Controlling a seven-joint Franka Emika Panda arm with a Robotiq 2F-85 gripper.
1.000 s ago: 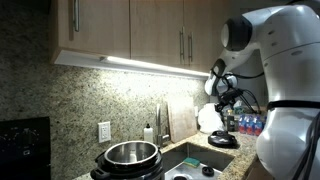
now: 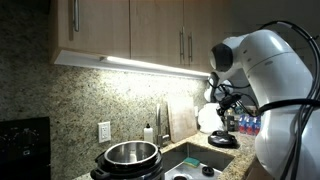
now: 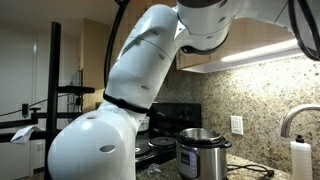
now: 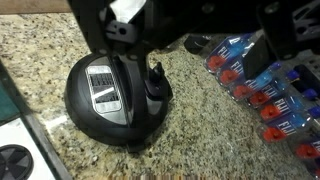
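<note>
A round black lid (image 4: 128, 115) with a handle and a pale label lies on the granite counter in the wrist view. It also shows as the dark lid (image 2: 222, 139) at the counter's right end in exterior view 1. High over that end is my gripper (image 2: 226, 98). Its dark fingers reach in from the top of the wrist view, wide apart, the left one overlapping the lid's upper edge in the picture. Nothing is seen held between them. A metal-rimmed pot (image 3: 202, 153) stands open on the counter, far from the gripper; its inner bowl (image 2: 132, 153) shows from exterior view 1.
Several water bottles (image 4: 275, 100) with red and blue labels crowd the counter beside the lid. The sink (image 2: 192, 156) lies between pot and lid, with a soap bottle (image 2: 148, 134) behind. Upper cabinets (image 2: 150, 35) hang overhead. Bare granite (image 4: 200, 140) surrounds the lid's right side.
The arm has swung, its upper part looking smaller and lower in exterior view 1. The gripper has shifted slightly over the right end of the counter. Lid, pot and bottles look unmoved.
</note>
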